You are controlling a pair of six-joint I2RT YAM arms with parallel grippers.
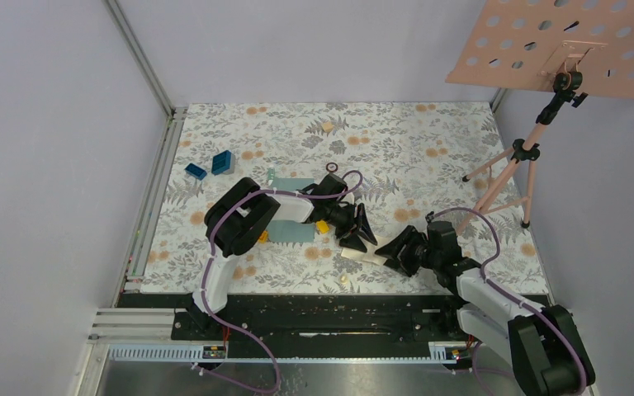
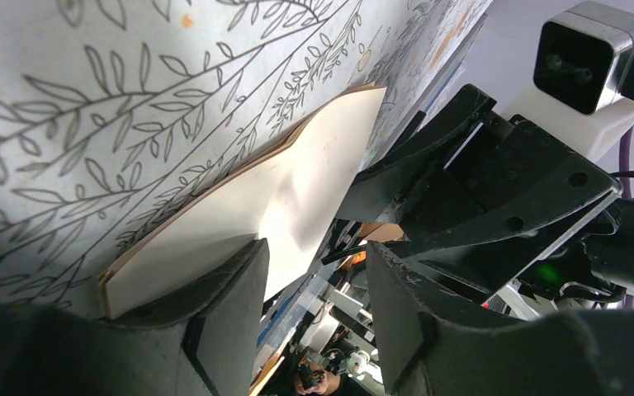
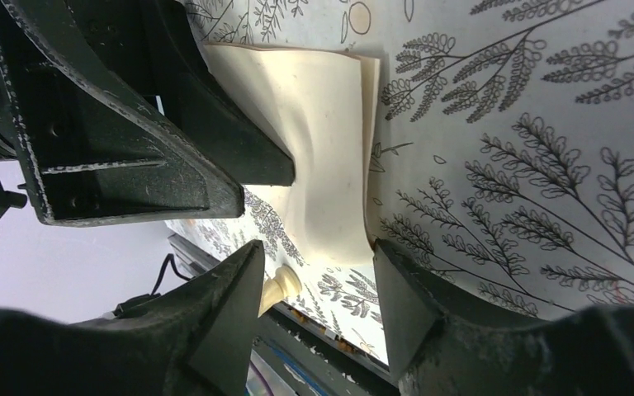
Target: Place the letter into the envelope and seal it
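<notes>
A cream folded paper envelope (image 1: 361,255) lies at the table's front middle, partly covered by both grippers. Layered edges show along the envelope (image 2: 318,169) in the left wrist view; I cannot tell a separate letter. My left gripper is open, one fingertip over the paper and a gap between its fingers. From the right, my right gripper (image 1: 393,259) meets the envelope, its fingers spread. In the right wrist view, the near end of the envelope (image 3: 322,157) reaches between the fingers of the open right gripper, close to one fingertip.
A green-grey mat (image 1: 293,229) lies under the left arm, with yellow items (image 1: 322,227) beside it. A small wooden piece (image 1: 343,279) sits near the front edge. Blue boxes (image 1: 223,162) stand far left, a tripod (image 1: 503,177) at right. The back of the table is mostly clear.
</notes>
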